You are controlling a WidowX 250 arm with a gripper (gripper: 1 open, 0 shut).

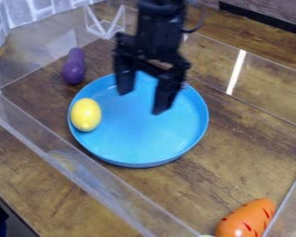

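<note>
A blue round plate [144,139] lies in the middle of the wooden surface. On its left side rests a yellow egg-shaped object [85,115]. My black gripper [148,85] hangs over the back part of the plate, motion-blurred, its two fingers spread apart in an open stance, with nothing visible between them.
A purple eggplant-like toy [74,67] lies at the upper left. An orange carrot toy [247,218] is at the bottom right. Clear walls run along the left and bottom. Bare wood [243,139] is free right of the plate.
</note>
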